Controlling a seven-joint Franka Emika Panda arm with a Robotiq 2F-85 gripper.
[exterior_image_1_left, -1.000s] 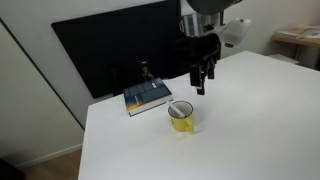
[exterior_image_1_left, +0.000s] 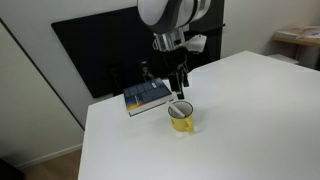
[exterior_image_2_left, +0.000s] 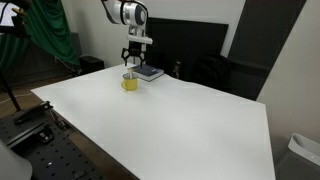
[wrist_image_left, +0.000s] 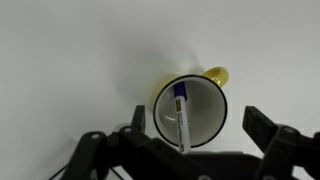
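A yellow mug (exterior_image_1_left: 181, 118) with a pale inside stands upright on the white table, its handle toward the front in exterior view 1. Leaning inside it is a white marker (wrist_image_left: 183, 124) with a blue end, which shows in the wrist view. My gripper (exterior_image_1_left: 179, 84) hangs above the mug and a little behind it, pointing down. In the wrist view the open fingers (wrist_image_left: 259, 128) stand wide apart on either side of the mug's near rim, with nothing held between them. Exterior view 2 shows the mug (exterior_image_2_left: 130, 84) just below the gripper (exterior_image_2_left: 133, 61).
A dark book (exterior_image_1_left: 147, 96) lies flat behind and left of the mug. Black panels stand along the table's back edge. The white table (exterior_image_2_left: 170, 115) is bare in front and to the right. A grey bin (exterior_image_2_left: 300, 158) is beyond the table's right end.
In exterior view 1 my gripper has moved left and come closer over the mug, staying open. Mug, marker and book have not moved.
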